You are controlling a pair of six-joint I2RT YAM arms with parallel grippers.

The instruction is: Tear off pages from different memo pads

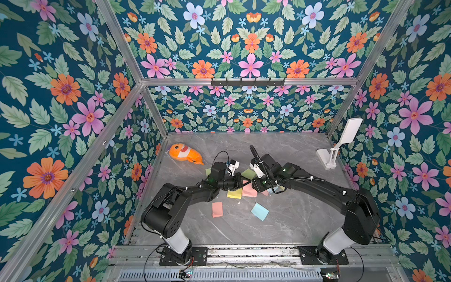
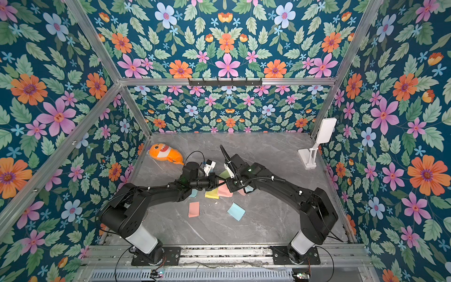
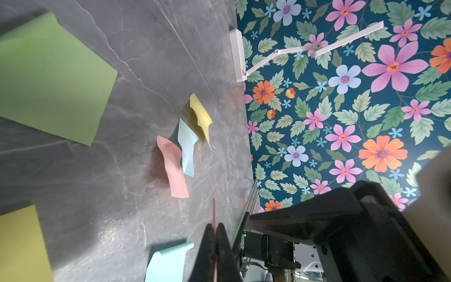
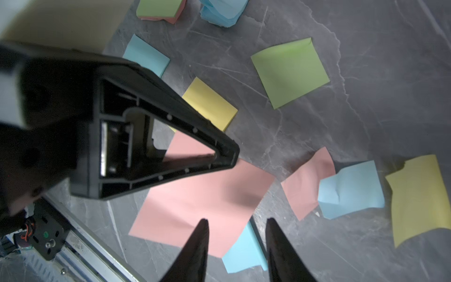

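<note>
A pink page hangs from my left gripper, which is shut on it; the left wrist view shows the sheet edge-on between the fingertips. The right wrist view has the same page spread over part of a blue sheet (image 4: 244, 251). My right gripper stands open beside the page's lower edge, one finger on either side of its corner area; contact is unclear. Loose pages lie on the table: green (image 4: 290, 70), pink (image 4: 310, 181), light blue (image 4: 351, 190) and yellow (image 4: 420, 197). A yellow pad (image 4: 211, 103) sits just in front of the left gripper.
More pads lie further left: teal (image 4: 146, 54), green over pink (image 4: 159, 8) and a blue stack (image 4: 223, 9). Nearer the front are a pink square (image 1: 217, 209) and a blue one (image 1: 259, 211). An orange plush toy (image 1: 184, 153) and a white lamp (image 1: 331, 157) stand at the sides.
</note>
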